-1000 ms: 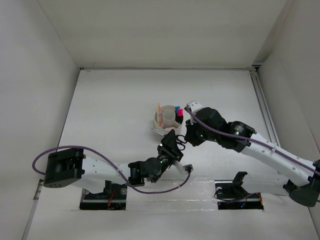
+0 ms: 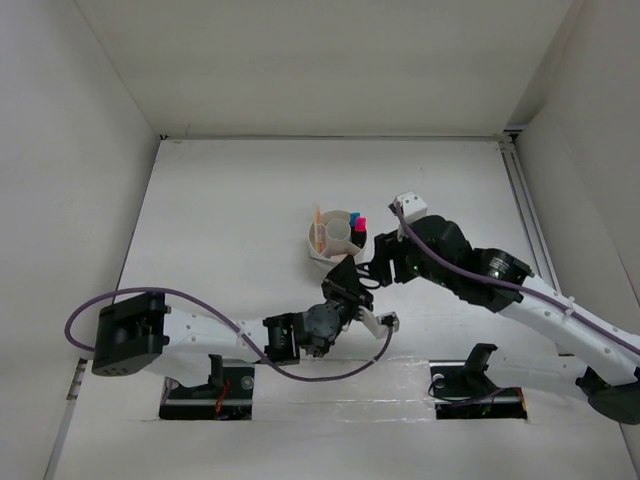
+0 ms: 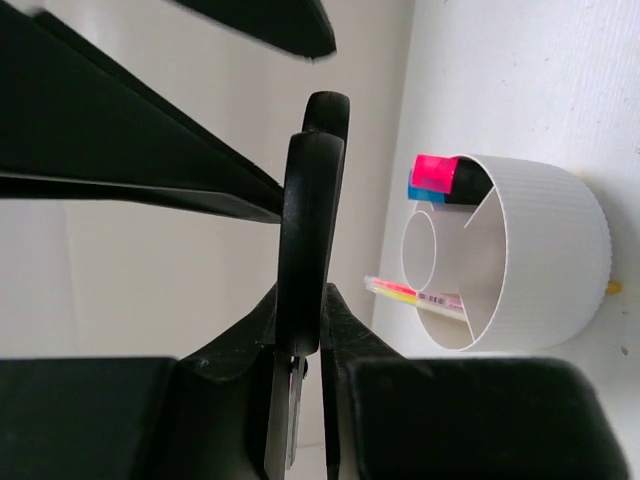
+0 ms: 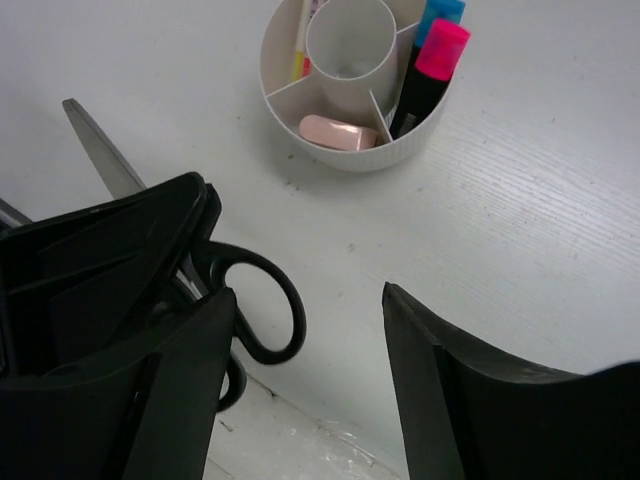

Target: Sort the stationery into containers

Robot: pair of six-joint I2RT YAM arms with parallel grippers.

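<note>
A pair of scissors with black handles point(image 3: 310, 240) is held in my left gripper point(image 2: 347, 275), which is shut on it. In the right wrist view a grey blade point(image 4: 105, 155) points up left and a handle loop point(image 4: 297, 310) juts out. My right gripper is open, its fingers apart; the loop shows in the gap near the left finger, not gripped. Its black fingers point(image 3: 110, 110) also cross the left wrist view, close to the handles. Beyond stands the white divided container point(image 3: 555, 255), with dark markers capped pink point(image 4: 443, 50) and blue point(image 4: 440, 12), a pink eraser point(image 4: 338, 132) and slim pens point(image 3: 415, 295).
Both arms meet just in front of the container, with little room between the grippers. The white table point(image 2: 230, 210) is bare left of and behind the container. Walls enclose the sides and back.
My right gripper has drawn back to the right and its fingers have spread. The left gripper has shifted slightly right and turned, bringing the scissors along; their blade no longer shows beside the container from above.
</note>
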